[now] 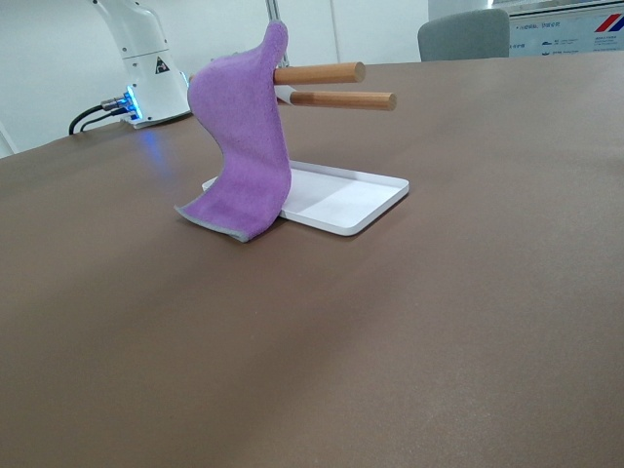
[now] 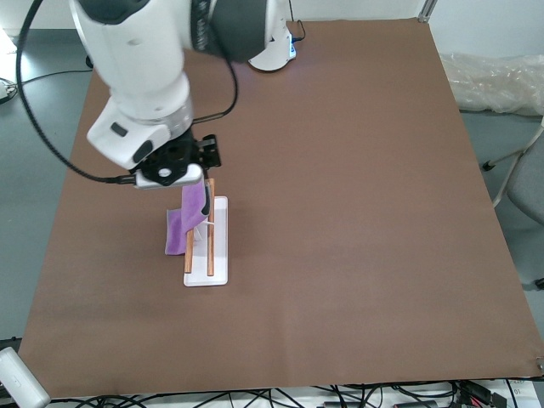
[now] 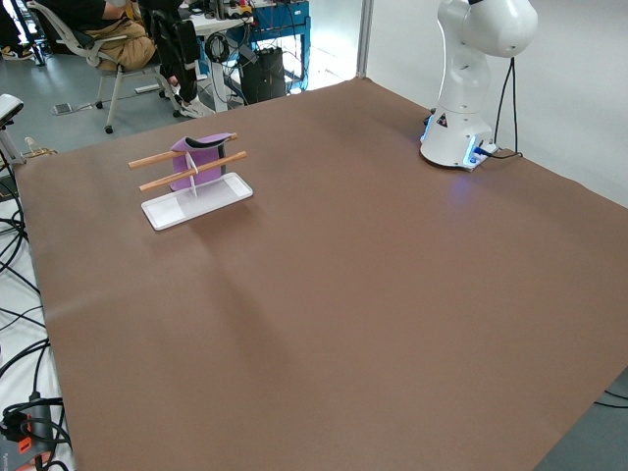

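Observation:
A purple cloth [image 1: 234, 146] with grey edging hangs draped over a rack of two wooden rods [image 1: 331, 98] on a white tray [image 1: 341, 203]. In the left view the robot's gripper [image 2: 191, 163] is above the upper end of the rack and cloth [image 2: 176, 229]; its fingers are hard to make out, so its opening is unclear. The top view and the right view show the cloth on the rack [image 3: 210, 154] with no gripper at it.
The brown table [image 2: 340, 212] is otherwise clear around the rack. A white robot base [image 3: 451, 142] stands at the table's edge. Cables run along the table's outer side.

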